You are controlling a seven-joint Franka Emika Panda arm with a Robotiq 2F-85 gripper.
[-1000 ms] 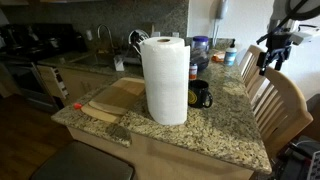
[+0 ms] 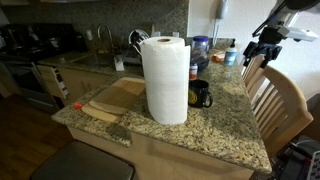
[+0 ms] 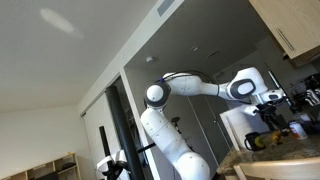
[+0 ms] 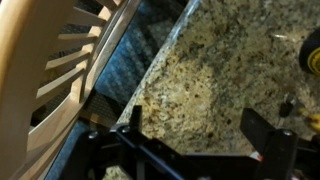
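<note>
My gripper (image 2: 256, 60) hangs in the air over the right edge of the counter, near the chair, in exterior view 1. In the wrist view the fingers of the gripper stand wide apart, open, with only bare granite between and beyond them. A tall white paper towel roll (image 2: 166, 85) stands on the granite counter (image 2: 225, 130). Just right of the roll sits a black mug (image 2: 201, 94). A pale cutting board (image 2: 118, 96) lies on the counter to the left.
Bottles and a dark-lidded jar (image 2: 199, 52) stand at the back of the counter. A wooden chair (image 4: 75, 75) is close along the counter's edge. The counter's front right part is clear. At the wrist view's right edge is a dark round thing with yellow (image 4: 313, 60).
In exterior view 1 my arm has swung left and slightly up, bringing the gripper a little higher above the counter. The objects on the counter have stayed put.
</note>
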